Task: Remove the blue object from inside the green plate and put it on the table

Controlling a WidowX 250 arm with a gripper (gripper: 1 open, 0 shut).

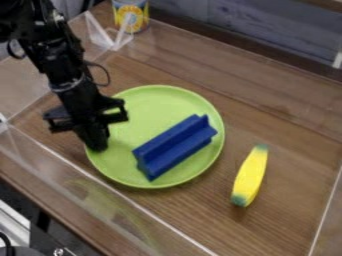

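Observation:
A long blue object (174,147) lies slantwise on the right half of the green plate (146,97), wholly within its rim. My black gripper (94,143) is low over the plate's left edge, apart from the blue object, with bare plate between the two. Nothing shows held in it. Its fingers are dark and blend into the arm, so how far apart they stand does not show.
To the right of the plate a yellow banana-like toy (250,175) with green ends lies on the wooden table (274,110). A can (130,14) stands at the back left. Bare table lies behind and right of the plate.

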